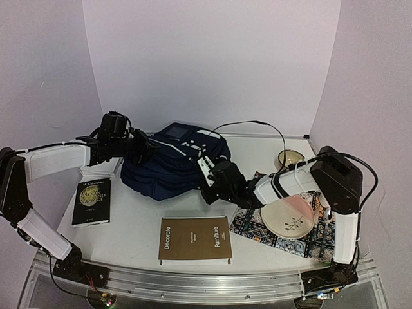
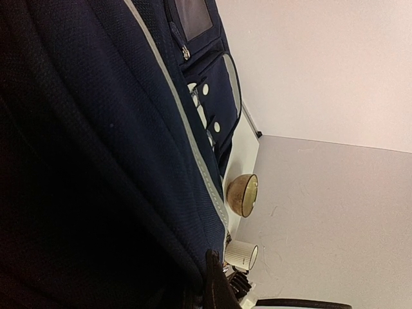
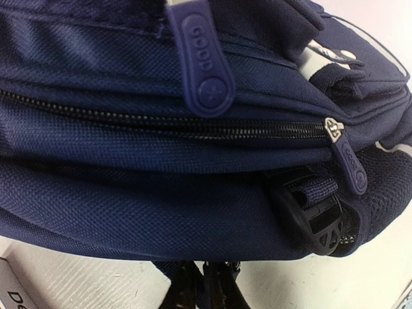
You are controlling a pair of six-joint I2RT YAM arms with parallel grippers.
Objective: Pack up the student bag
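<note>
The navy student bag lies at the back of the table. My left gripper is at its upper left side. In the left wrist view, the bag's fabric fills the left half and its dark edge runs down to my left fingertips; whether they pinch it is too dark to tell. My right gripper is at the bag's lower right front. In the right wrist view, its narrowly spaced fingers stand below the bag's lower edge, with blue fabric behind or between them; their hold is unclear.
The black book lies at left and the brown book at front centre. At right, a patterned mat bears a plate; a bowl stands behind. Free table shows between the books.
</note>
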